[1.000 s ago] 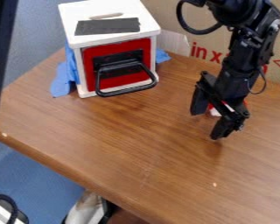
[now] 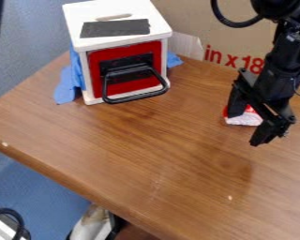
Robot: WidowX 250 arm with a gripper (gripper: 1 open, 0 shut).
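Observation:
My black gripper [image 2: 254, 117] is at the right of the camera view, low over the table. Partly behind it lies a red and white object [image 2: 240, 117], small and hard to make out. Whether the fingers are open or shut, or touch that object, I cannot tell.
A white toy oven [image 2: 109, 28] with a red front and black handle stands at the back left, on a blue cloth [image 2: 67, 82]. A cardboard box [image 2: 210, 28] is behind. The wooden table [image 2: 127, 159] is clear in the middle and front.
My gripper has moved to the right over the last second, uncovering more of the red and white object.

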